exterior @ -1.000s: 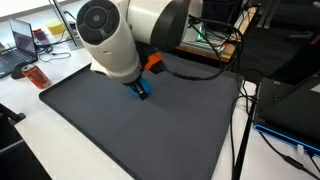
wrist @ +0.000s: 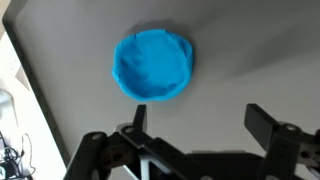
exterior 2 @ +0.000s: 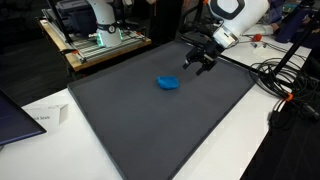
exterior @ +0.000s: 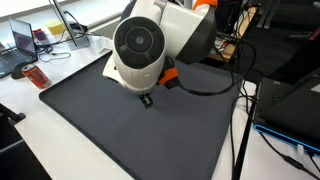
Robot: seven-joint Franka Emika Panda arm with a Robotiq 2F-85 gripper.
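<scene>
A round, shallow blue object, bowl-like with a raised rim, rests alone on the dark board. In exterior view 2 the blue object lies to the left of my gripper, apart from it. My gripper is open in the wrist view, its two dark fingers wide apart with only bare board between them. The blue object appears ahead of the left finger there, outside the gap. In exterior view 1 the arm hides the blue object, and the gripper shows below the white wrist.
An orange can and a laptop stand beyond the board's far-left corner. Black cables run along the board's edge near the arm. Most of the board's surface is bare.
The arm has moved rightward and closer to the camera in exterior view 1.
</scene>
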